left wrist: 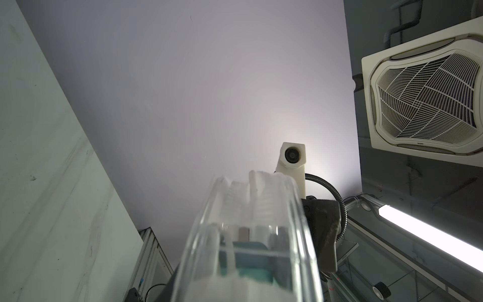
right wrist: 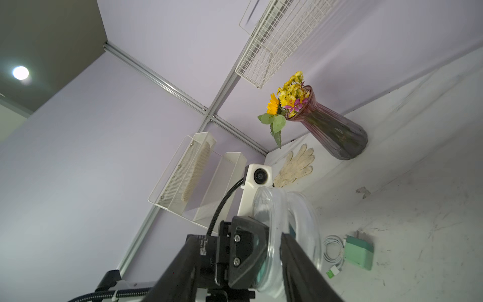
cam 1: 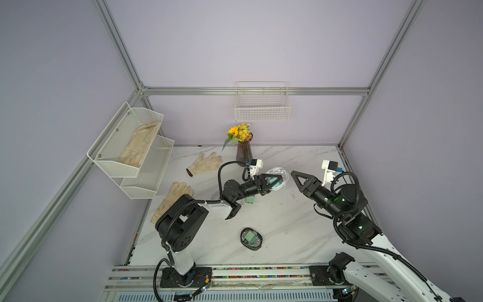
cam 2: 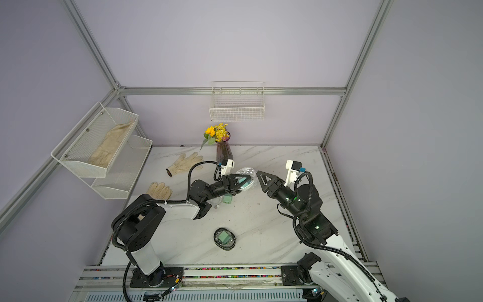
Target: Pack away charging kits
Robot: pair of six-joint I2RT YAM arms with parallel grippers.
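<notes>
My left gripper [cam 1: 274,181] is shut on a clear round case [cam 1: 283,174], held above the table with something teal inside it. In the left wrist view the clear case [left wrist: 296,251] fills the lower middle. To its right, my right gripper [cam 1: 295,177] stands open and apart from it, with nothing between its fingers. On the table below lie a green charger [right wrist: 358,252] and a white coiled cable [right wrist: 333,247]. Nearer the front edge, a black coiled cable [cam 1: 242,236] rings another green charger [cam 1: 251,237].
A vase of flowers [cam 1: 244,152] stands at the back, close behind the left gripper. Work gloves [cam 1: 205,163] lie at the left. White baskets [cam 1: 151,166] hang on the left wall and a wire basket [cam 1: 262,111] at the back. The table's right front is clear.
</notes>
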